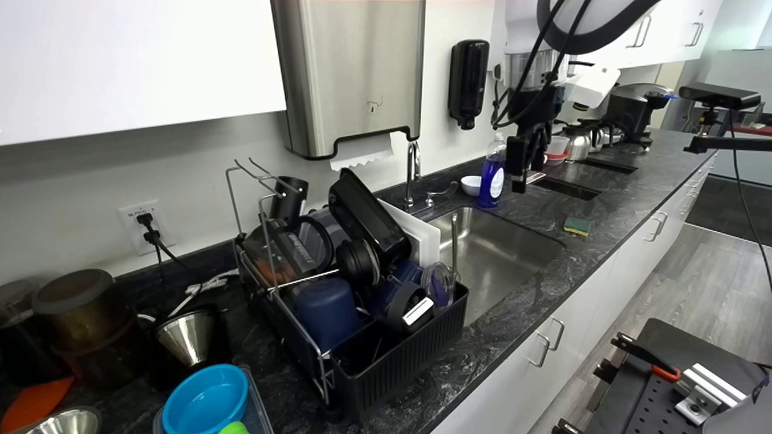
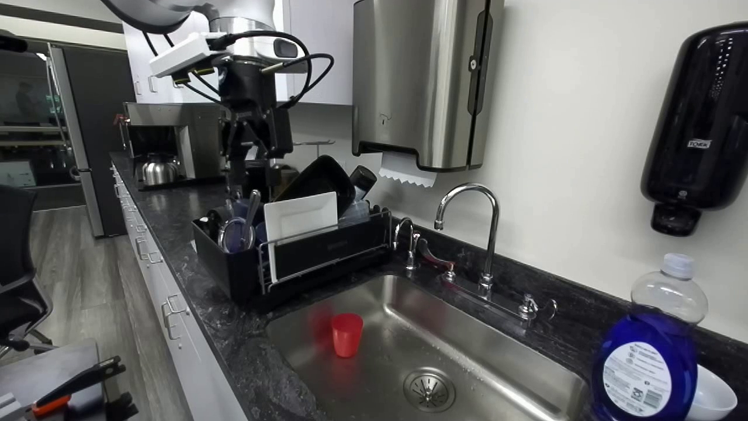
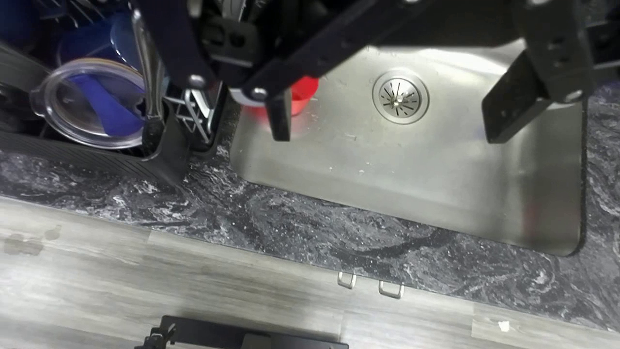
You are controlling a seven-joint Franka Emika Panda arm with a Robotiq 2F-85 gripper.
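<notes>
A red cup [image 2: 346,335] stands upright in the steel sink [image 2: 421,302], on the side near the dish rack. In the wrist view the cup [image 3: 303,93] is partly hidden behind one of my fingers. My gripper is open, its two fingertips far apart over the sink with nothing between them. Exterior view 1 has the gripper [image 1: 519,166] hanging above the counter, while the near side of the rack and sink wall hide the cup there.
A full black dish rack [image 1: 405,369] stands beside the sink, with a white rectangular plate [image 2: 301,217] and utensils sticking up. The faucet [image 2: 491,224] and blue soap bottle [image 2: 641,358] rise along the back. A sponge [image 1: 578,226] lies on the counter.
</notes>
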